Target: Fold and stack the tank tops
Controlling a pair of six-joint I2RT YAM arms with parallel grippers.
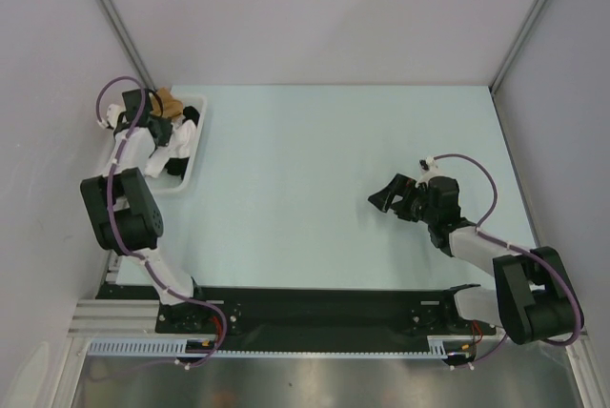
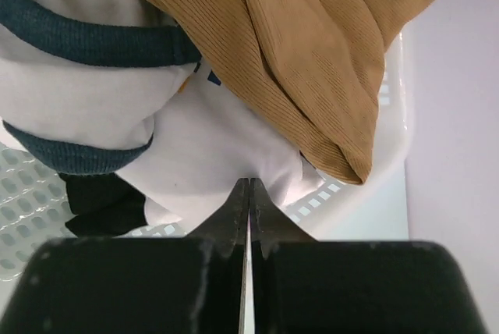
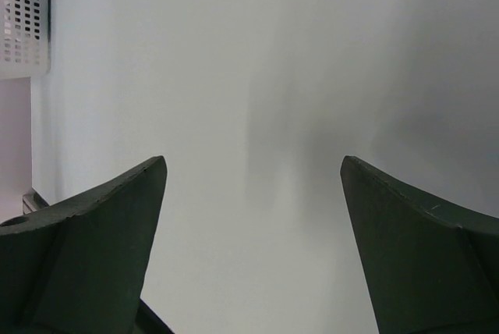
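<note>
In the left wrist view a white tank top with dark teal trim lies crumpled in the white basket. A brown ribbed garment covers part of it, and a black cloth pokes out beneath. My left gripper is shut over the basket, its tips together with no fabric between them; the white top lies just beyond the tips. Out over the right part of the table, my right gripper stands open and empty, with only bare tabletop between its fingers in the right wrist view.
The basket stands at the table's back left, close to the left wall. The white table is bare across its middle and right. A corner of the basket shows at the upper left of the right wrist view.
</note>
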